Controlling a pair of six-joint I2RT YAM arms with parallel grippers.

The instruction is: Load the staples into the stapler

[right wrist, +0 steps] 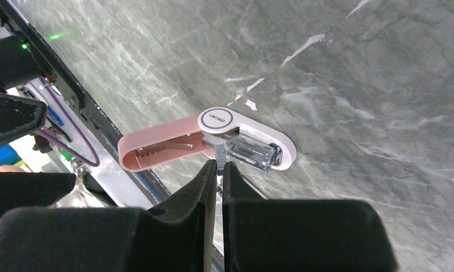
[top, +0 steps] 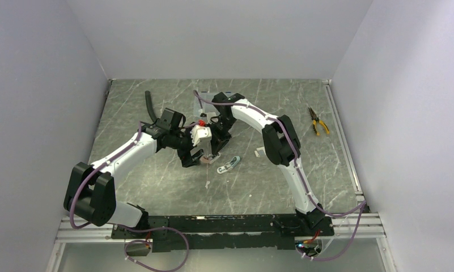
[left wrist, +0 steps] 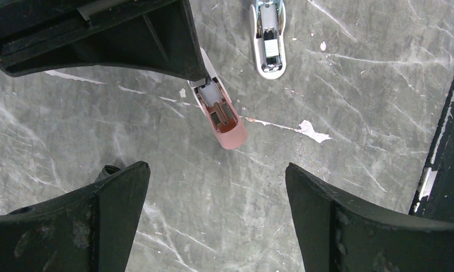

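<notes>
The pink and white stapler lies opened out on the table; its inner channel shows in the left wrist view, on the pink stapler body (left wrist: 232, 136). My right gripper is shut on a short grey strip of staples (right wrist: 220, 152), held right over the stapler's middle. From this angle I cannot tell whether the strip touches the channel. In the left wrist view the tip of the right gripper's black finger (left wrist: 173, 51) covers the stapler's upper end. My left gripper stands open, its fingers wide apart with nothing between, by the stapler's pink end.
A second stapler, white and light blue (top: 229, 165), lies opened close by on the right. Small white pieces (top: 260, 152) rest farther right, and yellow-handled pliers (top: 318, 121) lie at the far right. A black tube (top: 149, 106) is at the back left. The front table area is bare.
</notes>
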